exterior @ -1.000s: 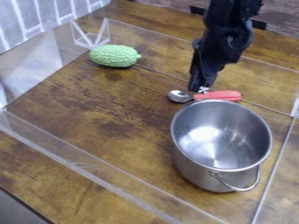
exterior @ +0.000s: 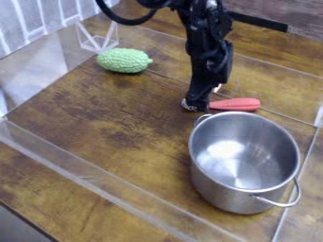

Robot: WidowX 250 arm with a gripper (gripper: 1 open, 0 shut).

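My black gripper (exterior: 202, 100) is low over the table, its tips down by the head end of a spoon with a red handle (exterior: 236, 104). The spoon's metal head is mostly hidden behind the gripper, and I cannot make out how far apart the fingers are. Just in front stands a large steel pot (exterior: 243, 161) with wire handles.
A green bumpy gourd (exterior: 124, 60) lies at the back left. Clear plastic walls edge the wooden table (exterior: 101, 132), whose left and middle are mostly bare.
The gripper has come down and left from above the spoon's middle to its head end, now covering the head. The pot appears shifted slightly right and down.
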